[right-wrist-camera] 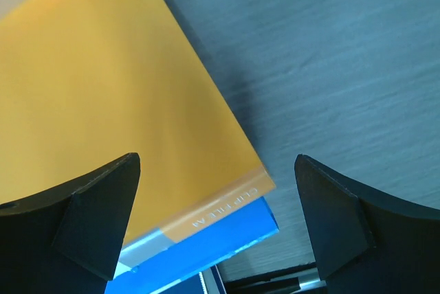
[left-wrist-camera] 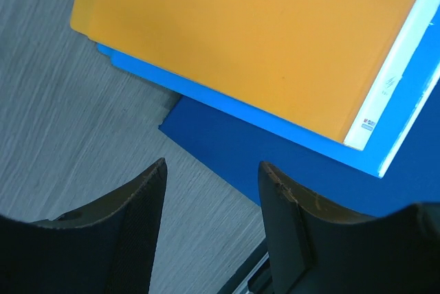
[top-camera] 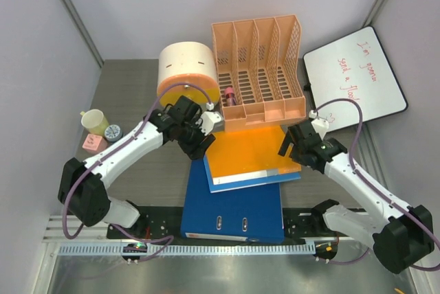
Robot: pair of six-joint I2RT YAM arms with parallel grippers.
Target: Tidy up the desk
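An orange clip file (top-camera: 251,153) lies askew on a light blue folder (top-camera: 258,183), and both rest partly over a dark blue binder (top-camera: 232,205) at the front of the desk. My left gripper is over the stack's left side, its fingers apart and nothing between them; bare desk and the binder's corner show below. At the stack's right edge hovers my right gripper, open, with the corner of the orange file beneath the gap. Behind the stack stands a peach rack (top-camera: 265,67) with a pinkish-red object (top-camera: 230,95) in a front compartment.
Left on the desk are a cream mug (top-camera: 95,121), a pink block (top-camera: 95,143) and a small round tin (top-camera: 113,132). A cream and orange cylinder (top-camera: 187,71) stands left of the rack. A whiteboard (top-camera: 354,77) leans at the right. Desk surface is free on both sides of the stack.
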